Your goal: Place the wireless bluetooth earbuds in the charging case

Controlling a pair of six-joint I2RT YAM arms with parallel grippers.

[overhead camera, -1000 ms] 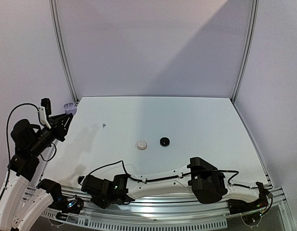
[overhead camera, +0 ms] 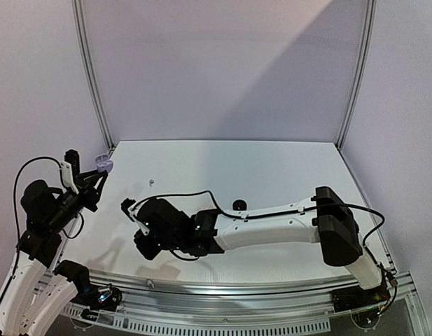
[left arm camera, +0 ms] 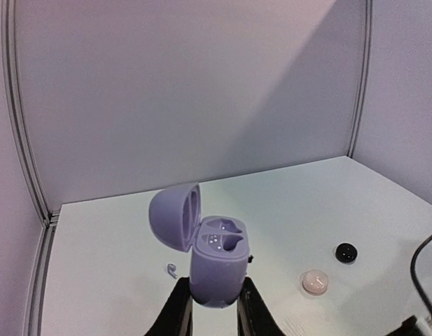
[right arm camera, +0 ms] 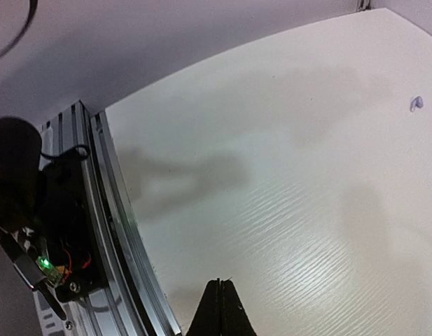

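Note:
My left gripper is shut on the lilac charging case (left arm camera: 219, 262), held above the table. Its lid (left arm camera: 176, 215) stands swung open to the left, and hollow earbud slots show in the top. A small lilac earbud lies on the white table behind the case; in the right wrist view this earbud (right arm camera: 416, 103) is far off at the upper right. My right gripper is shut, its tips together and nothing between them, above the table near the front edge. No earbud shows beside its fingers.
A black disc (left arm camera: 346, 253) and a pinkish round piece (left arm camera: 315, 282) rest on the table. Metal rails (right arm camera: 117, 210) run along the front edge. A tiny pale spot (overhead camera: 150, 283) on the front rail is too small to identify. The far right of the table is clear.
My right arm has risen from the front rail and moved over the table. My left gripper, with the case, has shifted slightly.

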